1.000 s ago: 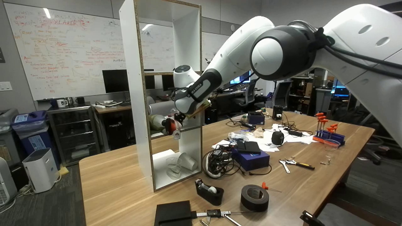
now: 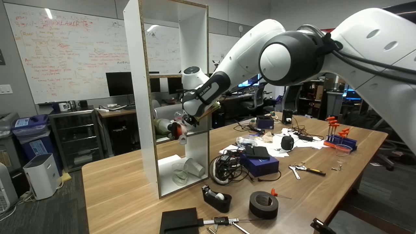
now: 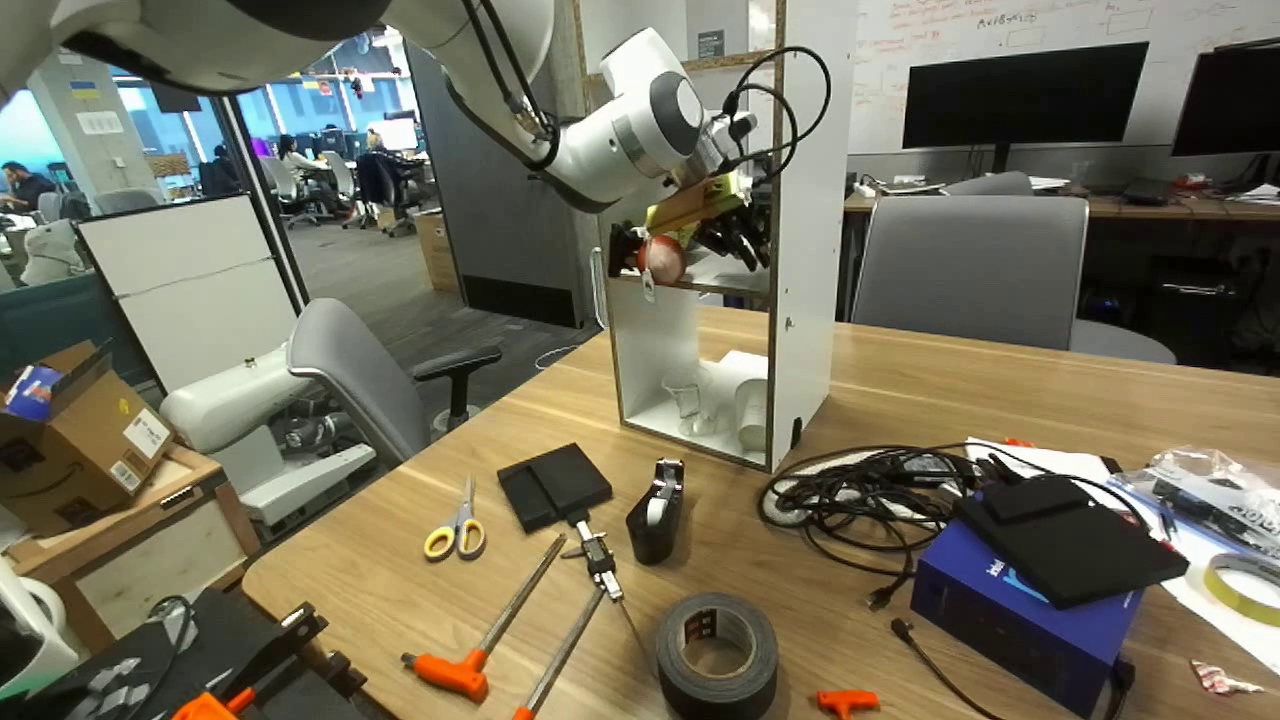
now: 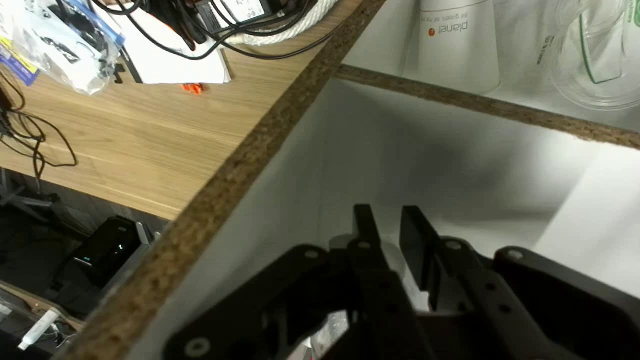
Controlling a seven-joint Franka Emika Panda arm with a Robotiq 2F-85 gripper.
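Observation:
My gripper reaches into the middle compartment of a white shelf unit [image 2: 135, 97]. In the wrist view its two black fingers stand slightly apart, shut on a pale, clear-looking object [image 4: 393, 257] that is mostly hidden behind them. From outside, the gripper [image 3: 734, 234] is partly covered by the shelf's items. Near it, a red round thing [image 2: 178, 131] with a hanging white tag sits at the compartment's front edge, beside a green bottle-like item [image 2: 162, 126].
Below, a white cup [image 2: 193, 167] and clear cups [image 2: 179, 174] lie in the bottom compartment. The unit's chipboard front edge [image 4: 234, 162] runs close by the gripper. Coiled cables [image 3: 858, 492], a tape dispenser [image 3: 656, 512] and black tape [image 3: 717, 658] occupy the table in front.
My wrist has shifted slightly to the right in exterior view 1, and the upper arm sits a little lower. The shelf's items look unmoved.

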